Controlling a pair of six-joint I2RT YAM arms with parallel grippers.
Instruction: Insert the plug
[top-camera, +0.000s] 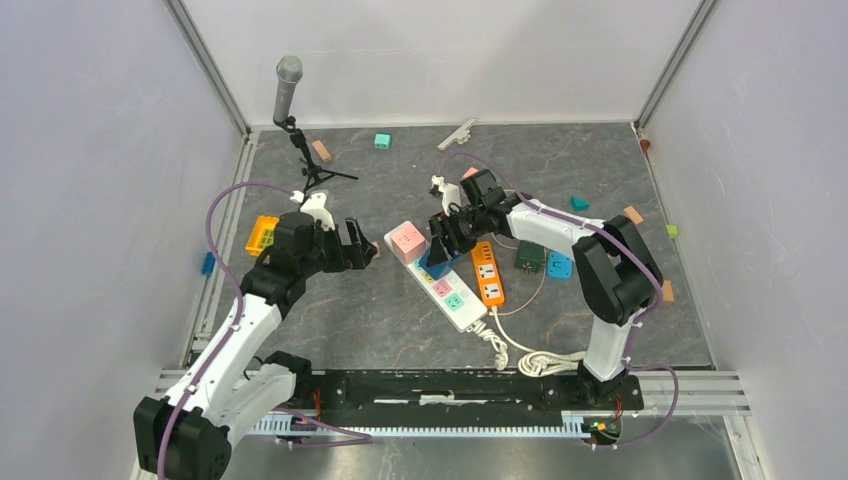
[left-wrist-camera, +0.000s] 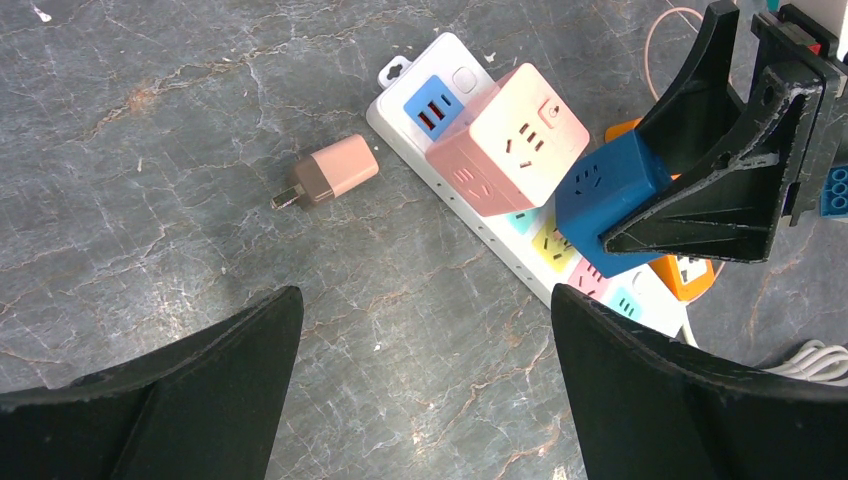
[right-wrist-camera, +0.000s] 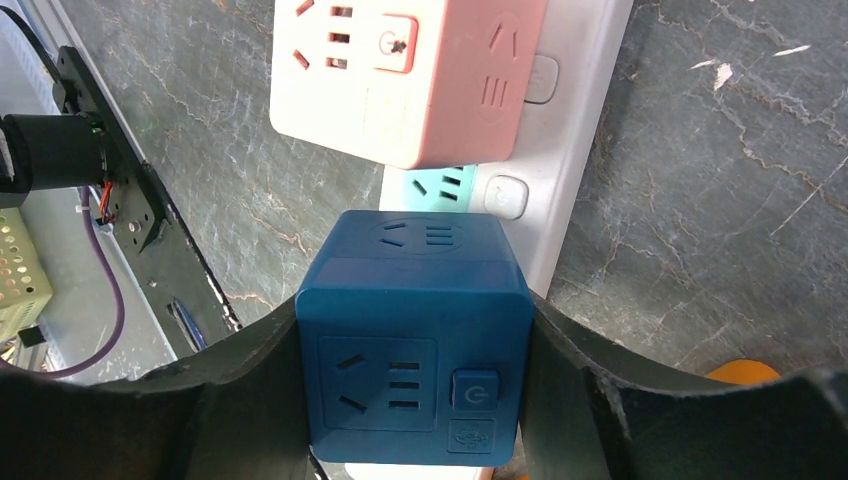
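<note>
The white power strip (top-camera: 450, 297) carries a pink cube plug (top-camera: 408, 242) (left-wrist-camera: 507, 140) at its upper end. A blue cube plug (left-wrist-camera: 605, 210) (right-wrist-camera: 415, 340) sits at the strip just below the pink one, between the fingers of my right gripper (top-camera: 448, 243); whether it is seated cannot be told. My left gripper (top-camera: 355, 245) stands open left of the strip, nothing between its fingers. A small pink charger (left-wrist-camera: 335, 170) lies on the table beside the strip.
An orange power strip (top-camera: 487, 275) and coiled white cable (top-camera: 545, 362) lie right of and below the strip. A blue adapter (top-camera: 559, 266), yellow basket (top-camera: 262, 230) and microphone stand (top-camera: 312, 172) stand around. The left-front table is clear.
</note>
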